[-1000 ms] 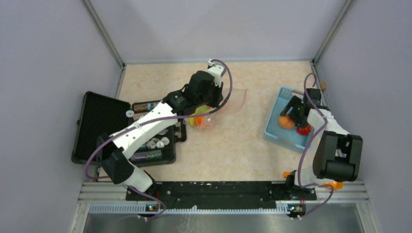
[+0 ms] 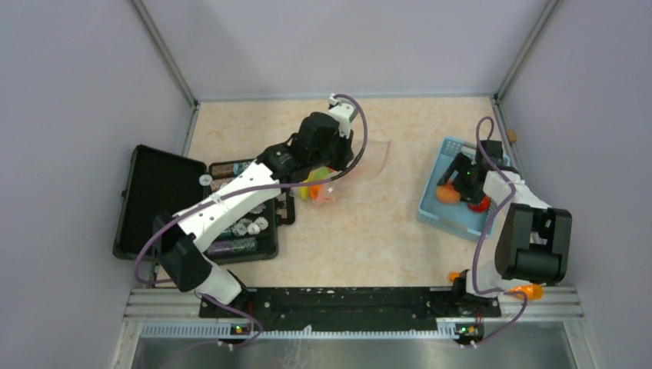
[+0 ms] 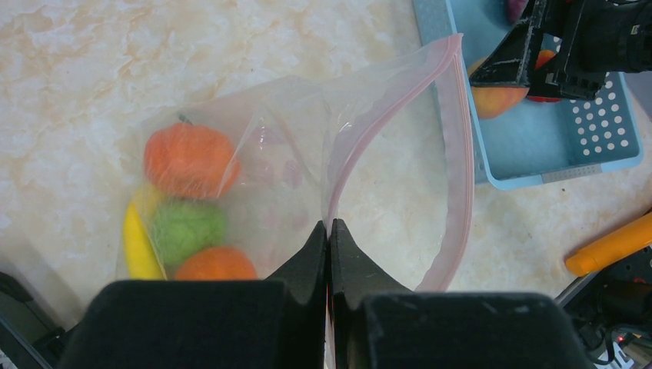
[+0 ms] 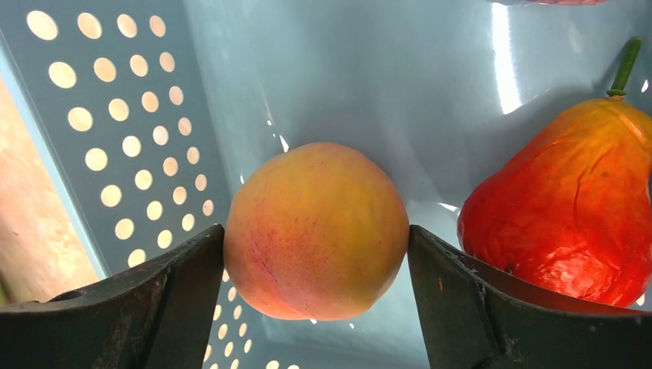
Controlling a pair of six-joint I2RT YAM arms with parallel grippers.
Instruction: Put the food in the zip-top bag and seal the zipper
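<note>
In the left wrist view a clear zip top bag (image 3: 284, 131) with a pink zipper edge lies with its mouth gaping to the right. Inside it are an orange pumpkin-like food (image 3: 191, 160), a green one (image 3: 187, 229), a yellow one (image 3: 141, 242) and another orange one (image 3: 215, 264). My left gripper is shut on the bag's thin edge. Over in the blue basket (image 2: 430, 219), my right gripper is shut on a peach (image 4: 315, 223), one finger on each side. A red-orange pear-shaped food (image 4: 569, 200) lies just right of it.
A purple food (image 3: 515, 9) is partly visible in the basket. An open black case (image 2: 165, 200) with several jars and rolls stands on the left. Between bag and basket the tabletop (image 2: 384, 246) is clear.
The peach has shifted slightly left in the basket along with my right gripper's fingers, and the right arm has moved a little. My left arm and the bag stay still.
</note>
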